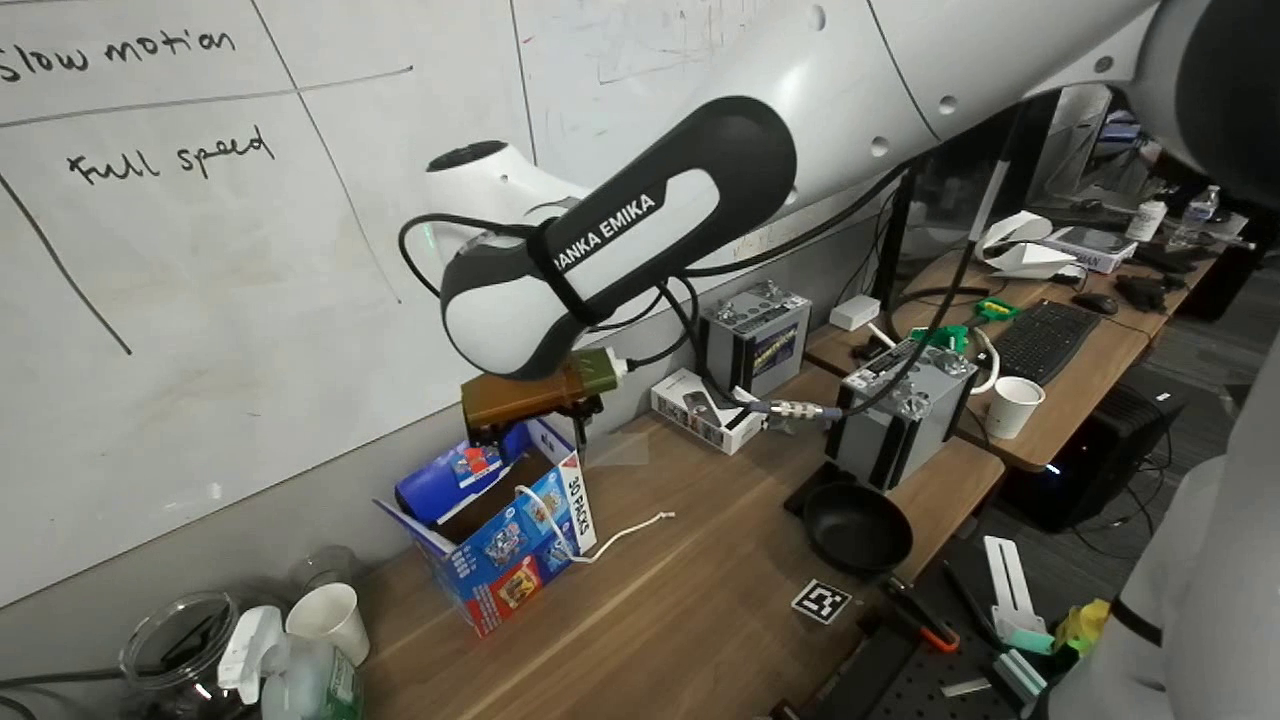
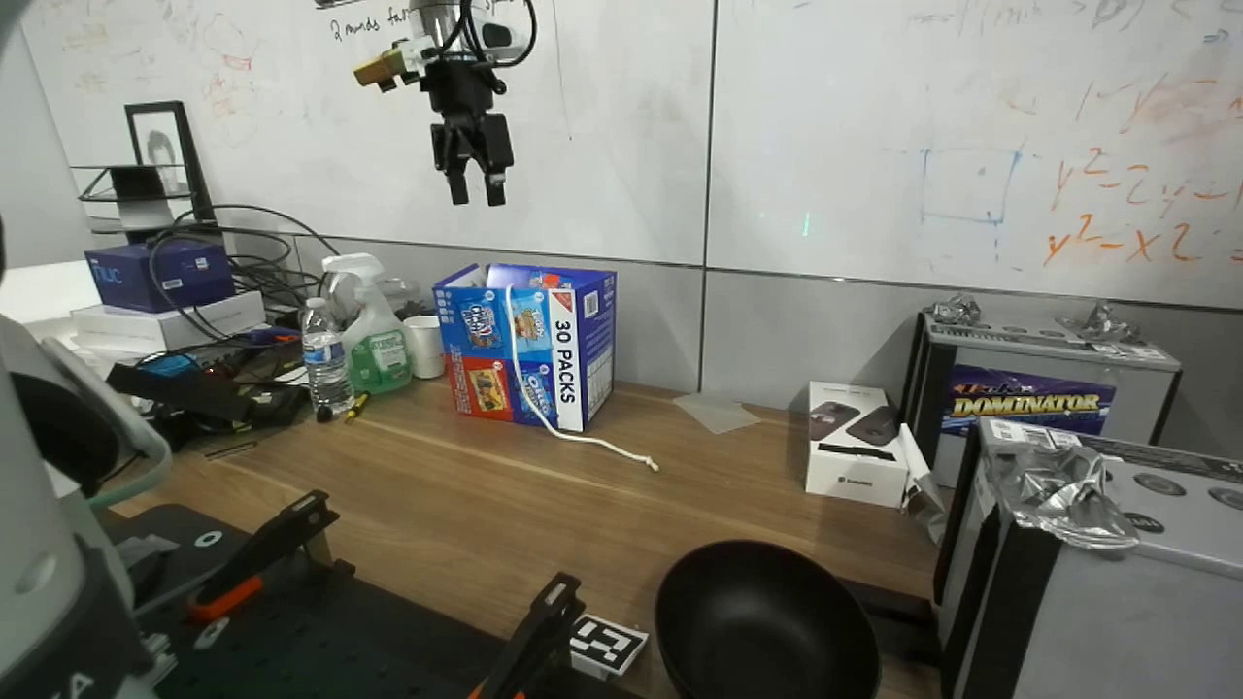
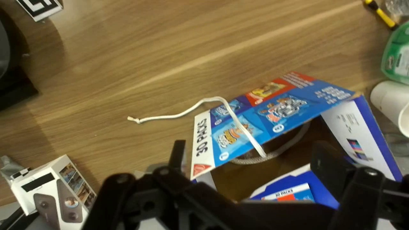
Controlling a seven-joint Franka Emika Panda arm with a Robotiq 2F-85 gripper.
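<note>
My gripper [image 2: 478, 200] hangs well above the table in front of the whiteboard, open, with nothing between its fingers. Below it stands an open blue snack box [image 2: 497, 402] marked "30 PACKS". A white rope [image 3: 176, 115] drapes over the box's front wall: one end lies on the table, and the rest runs down inside. In the wrist view, my two dark fingers [image 3: 177, 155] stand wide apart over the box's opening. A blue flap [image 3: 287, 187] covers part of the inside, so the contents there are hidden.
A black bowl [image 2: 763, 617] sits at the table's front, near a printed marker [image 2: 606, 647]. To the right are a white phone box [image 2: 856, 449] and grey cases [image 2: 1084, 559]. A spray bottle [image 2: 375, 338] and white cup [image 2: 426, 346] stand left of the snack box. The middle tabletop is clear.
</note>
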